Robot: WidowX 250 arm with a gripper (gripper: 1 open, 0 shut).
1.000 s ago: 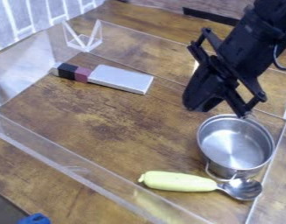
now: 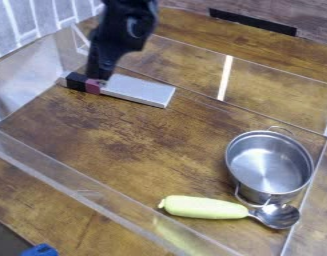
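My gripper [image 2: 102, 62] is a blurred dark shape at the upper left, over the near end of a flat bar with a silver body [image 2: 136, 90] and a dark and maroon end; its fingers are too blurred to read. A steel pot [image 2: 267, 164] stands on the right. In front of it lies a metal spoon with a pale yellow-green handle [image 2: 277, 214].
Clear plastic walls [image 2: 92, 195] surround the wooden work surface. The middle of the wood floor is bare. A small blue object [image 2: 39, 250] sits outside at the lower left.
The arm has swung from above the pot on the right to the upper left, over the bar's dark end. The objects on the surface look unmoved.
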